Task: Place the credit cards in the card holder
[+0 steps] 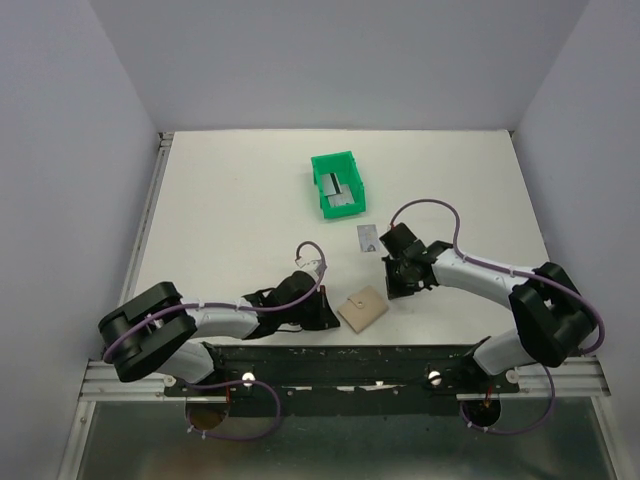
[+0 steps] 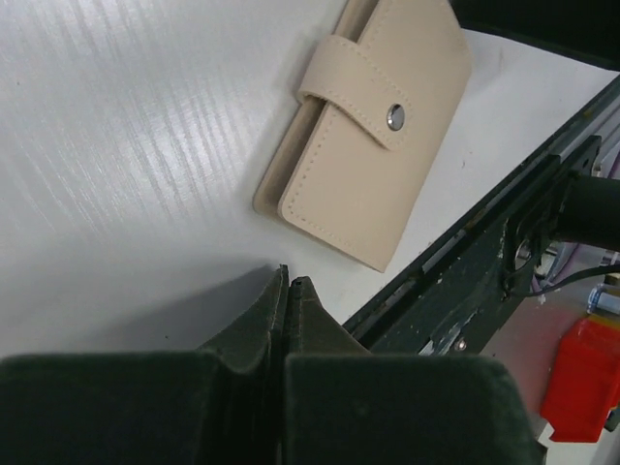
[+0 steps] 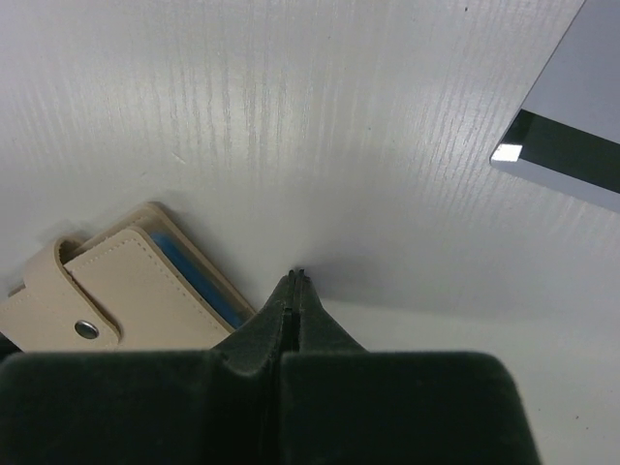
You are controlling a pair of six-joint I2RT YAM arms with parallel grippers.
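Observation:
The beige card holder (image 1: 363, 310), with a snap strap, lies at the table's front middle between my grippers; in the right wrist view a blue edge shows inside it (image 3: 194, 276). My left gripper (image 1: 330, 322) is shut just left of it, nothing seen between the fingers. My right gripper (image 1: 393, 291) is shut just right of it, also nothing seen between. A grey card with a dark stripe (image 1: 367, 238) lies above the holder, at upper right in the right wrist view (image 3: 562, 116). The green box (image 1: 356, 207) behind holds grey cards (image 1: 338, 190).
The white table is clear at the back left and back right. The front edge (image 1: 400, 352) runs close below the holder, with dark rails beyond it.

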